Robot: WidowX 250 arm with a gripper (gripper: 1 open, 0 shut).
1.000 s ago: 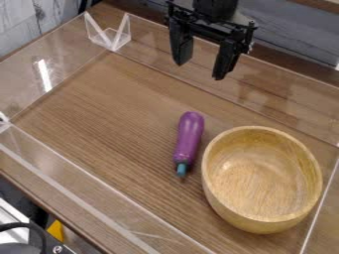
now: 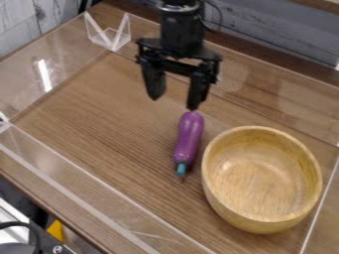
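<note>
My black gripper [image 2: 179, 74] hangs in the upper middle of the camera view, open, with nothing seen between its fingers. Below it and apart from it, a purple eggplant-like object [image 2: 188, 137] with a teal tip lies on the wooden surface. A large pale yellow bowl [image 2: 257, 203] stands at the lower right, just beside the purple object.
A clear acrylic V-shaped stand [image 2: 111, 33] sits at the upper left. Black cables and a yellow item lie in the bottom left corner. The wooden floor [image 2: 99, 134] on the left is clear, with raised edges around it.
The gripper has moved left and toward the front, closer to the purple object. The object and bowl have not moved.
</note>
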